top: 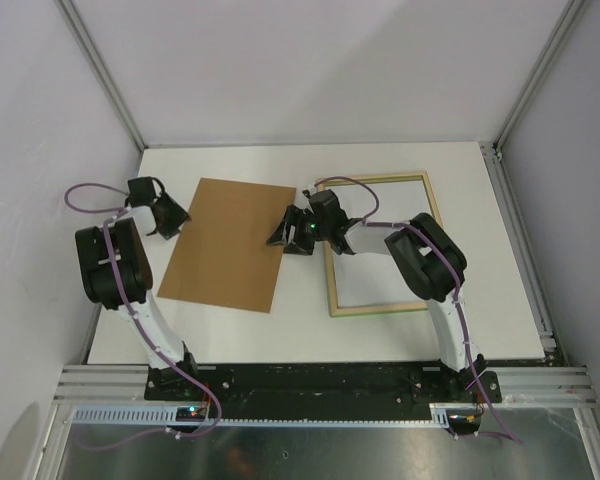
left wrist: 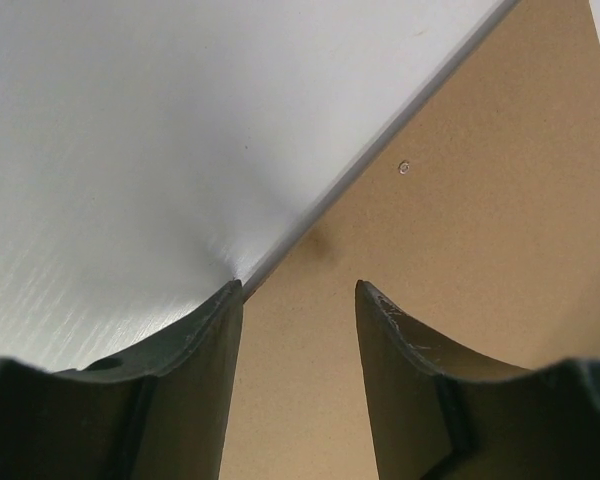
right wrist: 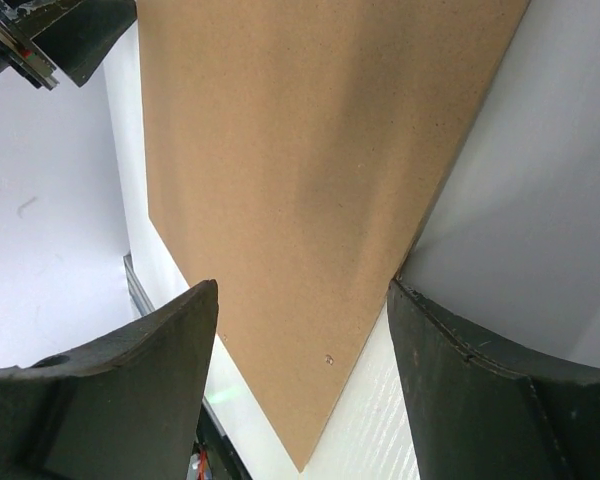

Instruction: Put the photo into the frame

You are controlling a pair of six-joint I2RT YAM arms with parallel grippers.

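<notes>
The brown rectangular board (top: 225, 250), its plain side up, lies slightly askew on the white table. To its right is the gold-rimmed frame (top: 332, 285) with a white inside; no printed picture shows. My left gripper (top: 182, 220) is at the board's left edge. In the left wrist view its fingers stand apart, the left fingertip (left wrist: 232, 292) at the edge and the other over the brown surface. My right gripper (top: 278, 238) is at the opposite edge. In the right wrist view its fingers are apart, with the right fingertip (right wrist: 402, 290) against the board's edge.
The right arm (top: 420, 255) reaches across the frame and hides part of it. Bare table (top: 495, 260) shows right of the frame and in front of the board. Pale walls (top: 310, 70) enclose the table at the back and sides.
</notes>
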